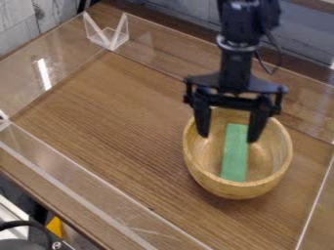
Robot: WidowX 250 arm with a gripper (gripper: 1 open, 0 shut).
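My black gripper [233, 104] is lowered over the yellow bowl [201, 164], open, its two fingers spread to either side above the bowl's back part. A green rectangular object [235, 154] lies lengthwise inside the bowl, below and between the fingers. Whether the fingertips touch the bowl is unclear.
A wooden table [104, 137] fills most of the view, largely clear to the left. A clear plastic V-shaped object [107, 34] stands at the back left. Clear panels border the table at the back and lower left.
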